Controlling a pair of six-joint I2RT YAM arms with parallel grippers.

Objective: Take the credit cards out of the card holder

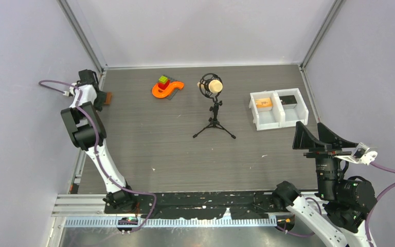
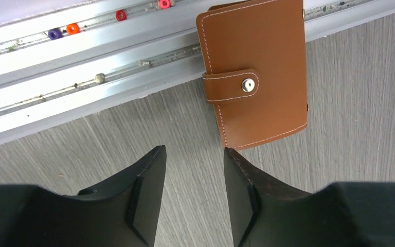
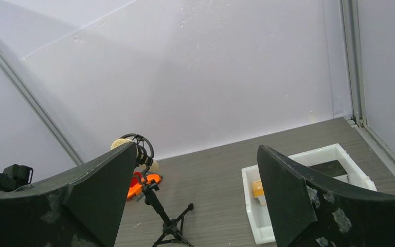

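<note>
The card holder (image 2: pixel 272 56) is brown leather with white stitching, its strap fastened by a metal snap. It lies closed, partly on the table and partly over the metal rail at the left edge. No cards show. My left gripper is open above the table, its fingertips just short of the holder's near corner and nothing between them. From the top, only a brown patch of the holder (image 1: pixel 108 98) shows beside the left arm. At the front right my right gripper (image 1: pixel 313 131) stands open and empty, far from the holder.
A black tripod stand (image 1: pixel 214 114) occupies the table's middle. An orange toy piece (image 1: pixel 161 93) sits behind it to the left. At the right is a white two-part tray (image 1: pixel 270 125) with small boxes. The metal rail (image 2: pixel 82 67) holds several small beads. The front table is mostly clear.
</note>
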